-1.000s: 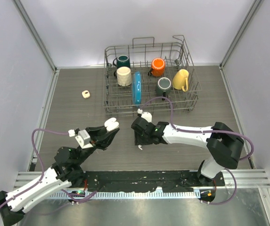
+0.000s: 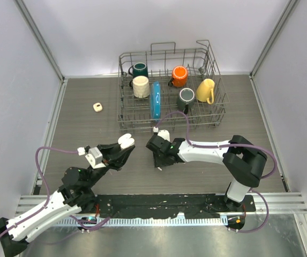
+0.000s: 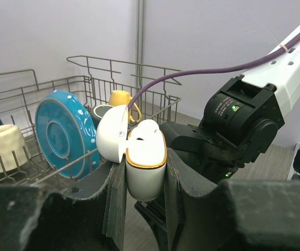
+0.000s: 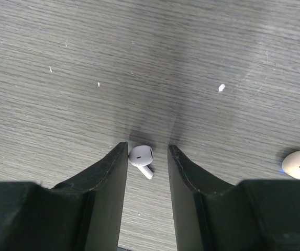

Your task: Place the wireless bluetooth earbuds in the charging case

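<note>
My left gripper holds the white charging case (image 3: 144, 178) with its lid (image 3: 113, 130) open; in the top view the case (image 2: 126, 142) is raised at the centre-left. My right gripper is low over the table, fingertips part open on either side of a small white earbud (image 4: 141, 157), stem pointing lower right. A second earbud (image 4: 297, 164) lies at the right edge of the right wrist view. Whether the fingertips touch the first earbud is unclear.
A wire dish rack (image 2: 121, 107) with mugs and a blue plate (image 2: 155, 100) fills the back. A small white block (image 2: 97, 107) lies on the left of the table (image 2: 83, 128), which is otherwise mostly clear.
The right arm has shifted slightly left in the top view, its gripper staying low by the earbud. The left arm and case have not visibly moved.
</note>
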